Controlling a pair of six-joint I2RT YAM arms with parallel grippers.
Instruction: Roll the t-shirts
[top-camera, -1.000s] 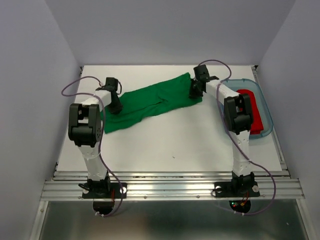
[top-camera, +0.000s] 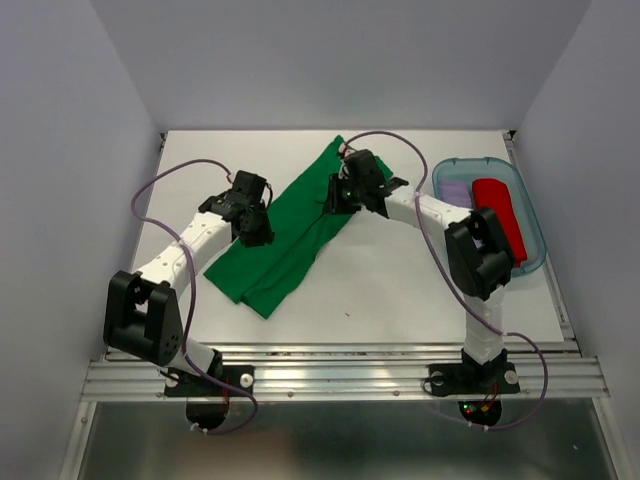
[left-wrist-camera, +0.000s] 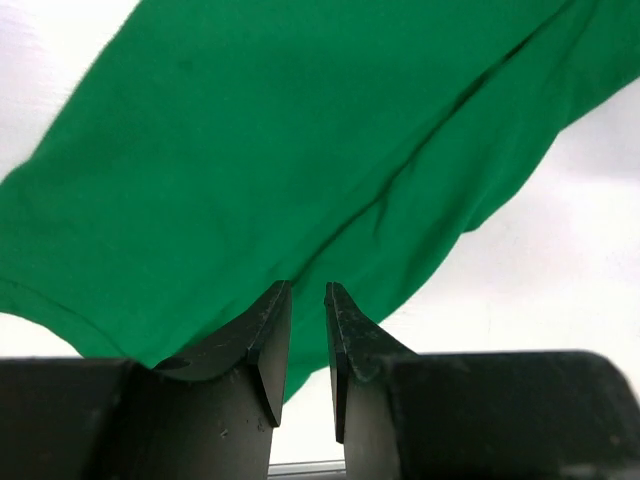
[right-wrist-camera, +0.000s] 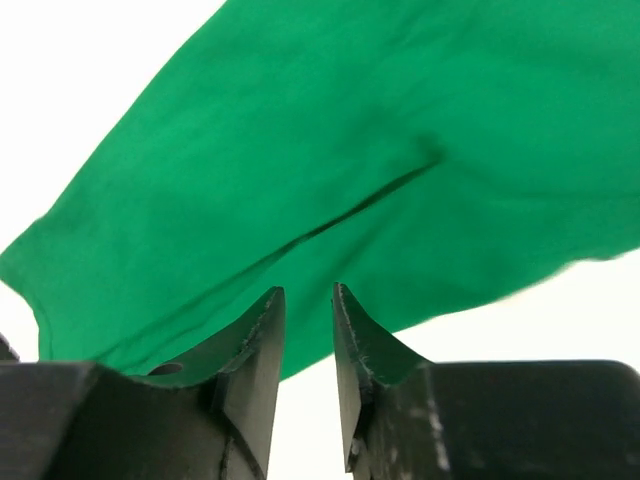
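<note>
A green T-shirt (top-camera: 280, 270) lies folded lengthwise in a long strip, running diagonally from the lower left to the upper right of the white table, with a long crease along it. My left gripper hangs over the shirt's lower-left part, its fingers slightly apart with only cloth visible beneath. My right gripper is over the upper-right part, likewise slightly apart, with nothing visible held between its fingers. The cloth in the right wrist view is partly blurred.
A blue plastic tub (top-camera: 534, 240) at the table's right holds a red cloth (top-camera: 500, 215) and a purple one (top-camera: 454, 192). The table (top-camera: 370, 300) is bare at the lower middle and upper left.
The shirt has swung to a steeper diagonal, its left end lower. My right gripper has moved left and down from the far end; my left gripper has moved toward the front and right.
</note>
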